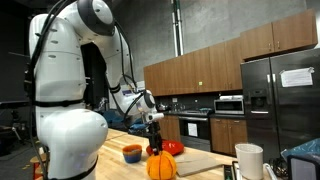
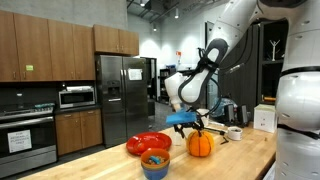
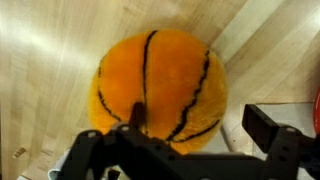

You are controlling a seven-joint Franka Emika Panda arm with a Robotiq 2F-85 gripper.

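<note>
A round orange plush ball with black seams, like a basketball, rests on the wooden table in the wrist view. My gripper is over its near side, dark fingers spread apart with a gap between them. Nothing appears clamped in that gap. From the side, the gripper hangs just above the ball; whether the fingertips touch it cannot be made out. The other exterior view has the ball at the table's right, under the arm's white head.
A red dish and a blue pot stand to one side of the ball. A grey board lies behind it, and a white canister stands to the right. Open tabletop shows at the front left.
</note>
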